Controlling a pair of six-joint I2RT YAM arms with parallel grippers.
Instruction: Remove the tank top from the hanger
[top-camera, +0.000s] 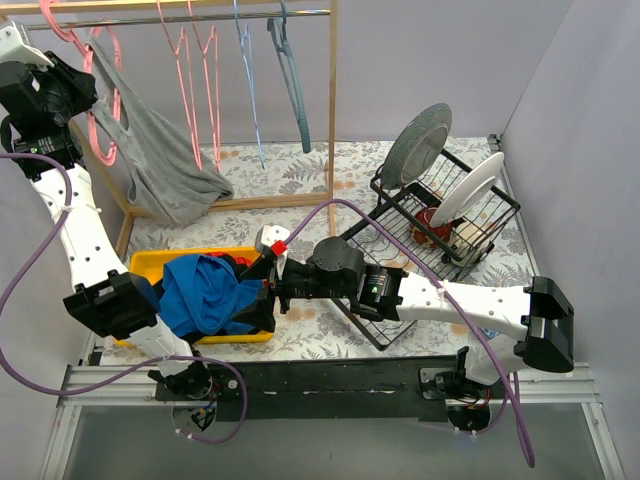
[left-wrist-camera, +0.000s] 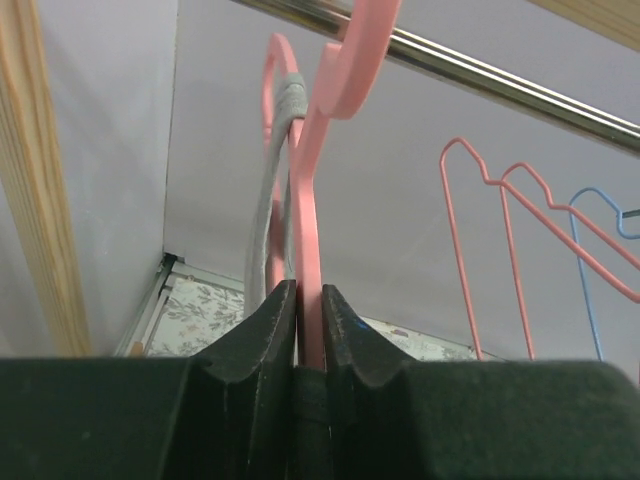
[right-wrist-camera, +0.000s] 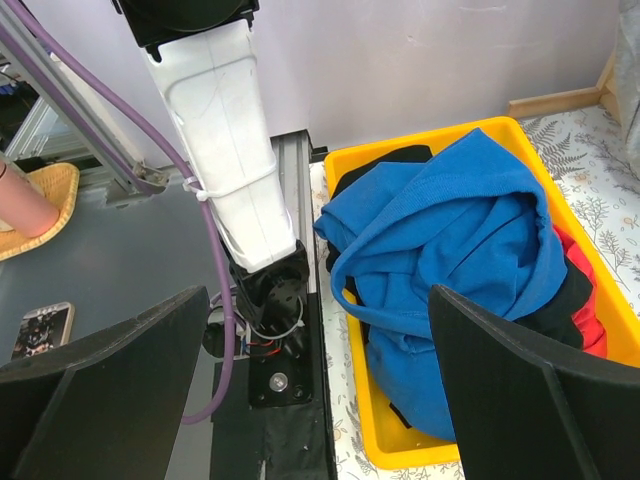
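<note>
The grey tank top (top-camera: 160, 150) hangs from a pink hanger (top-camera: 111, 138) at the left end of the rail, its strap (left-wrist-camera: 290, 100) looped over the hanger. My left gripper is at that hanger, its fingertips either side of the pink bar; whether they grip it is unclear. My right gripper (top-camera: 265, 285) stands open above the yellow bin (top-camera: 147, 265), which holds blue, black and red cloth.
More pink and blue hangers (top-camera: 250, 90) hang to the right on the metal rail (top-camera: 140, 20) of the wooden frame. A dish rack (top-camera: 470, 230) with plates stands on the right side of the table.
</note>
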